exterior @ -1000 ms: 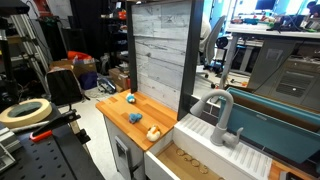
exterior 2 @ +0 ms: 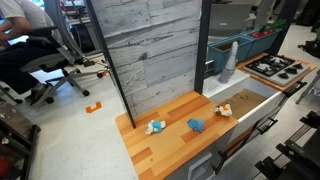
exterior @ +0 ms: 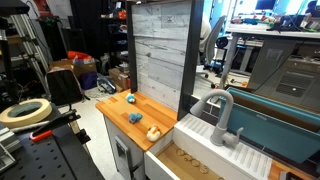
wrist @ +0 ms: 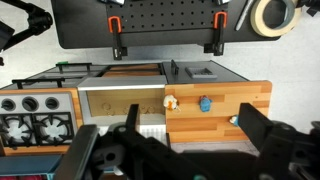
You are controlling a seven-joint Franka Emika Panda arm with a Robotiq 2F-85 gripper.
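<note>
On the wooden counter (exterior: 112, 108) lie three small toys. A yellow-and-white one (exterior: 153, 133) sits closest to the open drawer (exterior: 190, 163), a blue one (exterior: 134, 117) is a little farther along, and a blue-and-white one (exterior: 130, 98) lies beyond it. From above, in the wrist view, my gripper is open, its dark fingers (wrist: 131, 117) spread wide. The yellow-and-white toy (wrist: 170, 102) and blue toy (wrist: 205, 103) appear in the gap between them, well below; nothing is held. The blue-and-white toy (wrist: 235, 120) shows near the right finger.
A grey faucet (exterior: 222, 115) rises from the white rack beside a teal sink box (exterior: 270, 125). A stove top (exterior 2: 275, 68) is at the far end. The white plank wall (exterior 2: 165, 65) stands behind the counter. A single roll of tape (exterior: 25, 113) rests on the dark mount.
</note>
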